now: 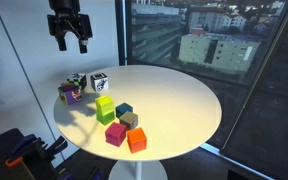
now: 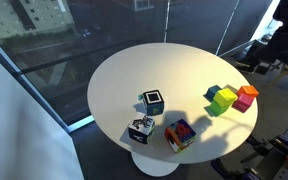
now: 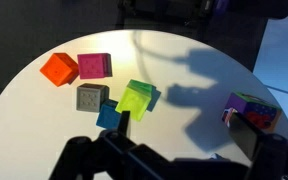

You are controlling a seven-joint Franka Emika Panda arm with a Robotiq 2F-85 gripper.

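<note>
My gripper (image 1: 72, 46) hangs high above the left side of the round white table, its fingers apart and nothing between them. In the wrist view the open fingers show dark along the bottom edge. Below, a yellow-green block (image 3: 133, 103) stands tall, apparently stacked on another green one. Beside it are a blue block (image 3: 108, 115), a grey block (image 3: 92, 97), a magenta block (image 3: 95, 65) and an orange block (image 3: 59, 68). A multicoloured patterned box (image 3: 252, 112) lies apart from them, near the right finger.
Two black-and-white patterned boxes, one (image 2: 153, 100) nearer the middle and one (image 2: 141, 128) nearer the edge, stand near the multicoloured box. Much of the white tabletop (image 2: 144, 68) is bare. Large windows (image 1: 184, 40) rise behind the table.
</note>
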